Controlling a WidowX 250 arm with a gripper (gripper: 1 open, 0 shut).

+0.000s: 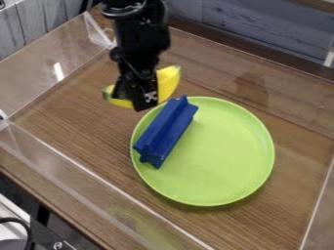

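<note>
My black gripper (141, 94) hangs from the top of the view over the table, shut on a yellow object (167, 82), whose ends show on either side of the fingers. It is just above and left of a green plate (224, 166). On the plate's left part lies a long blue block (166, 131), slanting from upper right to lower left.
The wooden table (72, 130) is clear left of the plate and behind it. Clear side panels (39, 68) edge the table at the left, and a grey wooden wall (257, 24) stands at the back.
</note>
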